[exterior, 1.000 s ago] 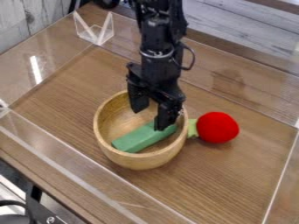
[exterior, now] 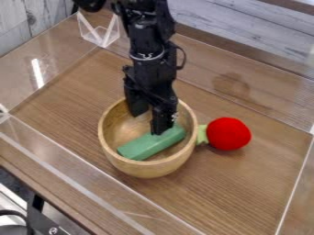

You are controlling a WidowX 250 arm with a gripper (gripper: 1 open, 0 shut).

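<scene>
The black arm reaches down from the top, its open gripper [exterior: 149, 115] low over the back half of a tan bowl [exterior: 117, 151]. A green elongated object [exterior: 151, 144] lies in the front of the bowl, below and in front of the fingers. A red round object [exterior: 229, 134] with a pale green piece at its left sits on the table just right of the bowl.
The wooden table [exterior: 233, 193] is clear to the front right and at the left. A clear plastic container [exterior: 98, 27] stands at the back left. Dark cables show at the lower-left edge.
The gripper has shifted slightly left over the bowl and its pose has turned somewhat. The bowl, green object and red object look much the same.
</scene>
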